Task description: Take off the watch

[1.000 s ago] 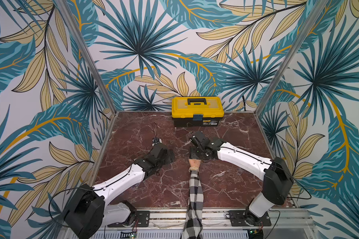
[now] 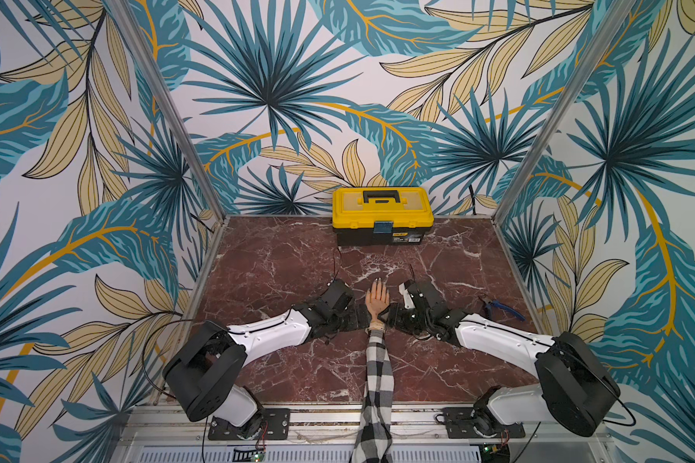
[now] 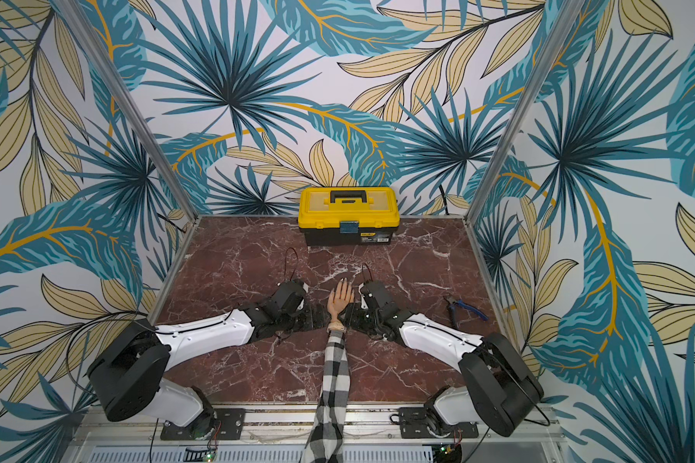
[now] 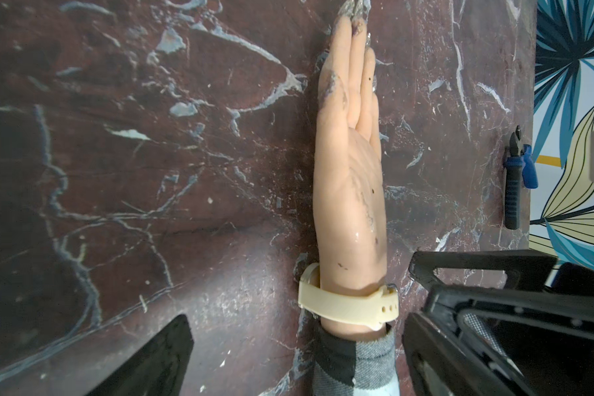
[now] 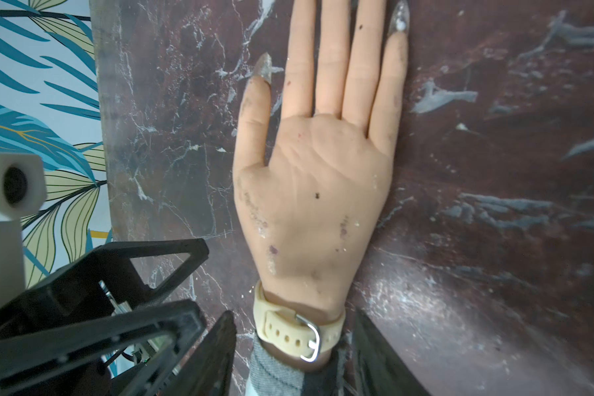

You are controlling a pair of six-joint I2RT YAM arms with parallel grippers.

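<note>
A mannequin hand (image 2: 377, 294) lies palm up at the table's middle, a checkered sleeve (image 2: 378, 378) below it. A cream watch strap with a metal buckle is round its wrist, also seen side-on in the left wrist view. My left gripper stands open, with its fingers either side of the wrist at the strap. My right gripper faces the buckle from the other side, its fingertips apart on either side of the strap; I see no grip on it.
A yellow toolbox (image 2: 382, 212) stands at the back of the marble table (image 2: 262, 254). Blue-handled pliers (image 4: 513, 191) lie on the right side. The back left of the table is clear.
Both grippers have closed in on the wrist: the left moved right, and the right moved down from over the hand to beside the watch, uncovering the hand.
</note>
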